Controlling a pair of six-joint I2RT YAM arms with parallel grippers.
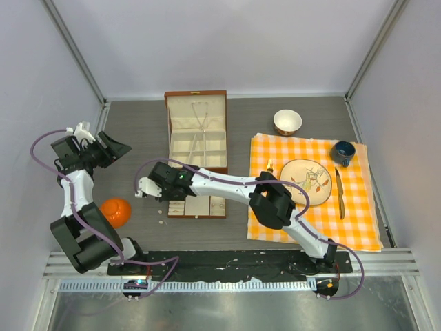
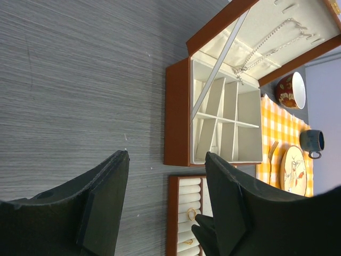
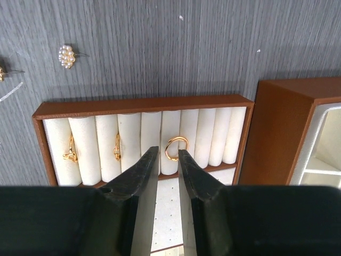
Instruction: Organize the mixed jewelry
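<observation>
My right gripper is over the ring tray (image 3: 141,104), part open, its fingertips close by a gold ring (image 3: 171,157) on a white roll. Two other gold rings (image 3: 71,154) sit in the rolls; a pearl earring (image 3: 66,56) lies on the table above the tray. The open jewelry box (image 2: 177,112), with compartments and a chain (image 2: 272,50) on its lid, stands beside the tray. My left gripper (image 1: 114,148) is open in the air left of the box, nothing between its fingers.
An orange object (image 1: 115,212) lies at front left. The right side has a checked cloth with a plate (image 1: 305,181), cutlery and a mug (image 1: 342,153), plus a bowl (image 1: 287,121) behind. The table left of the box is mostly clear.
</observation>
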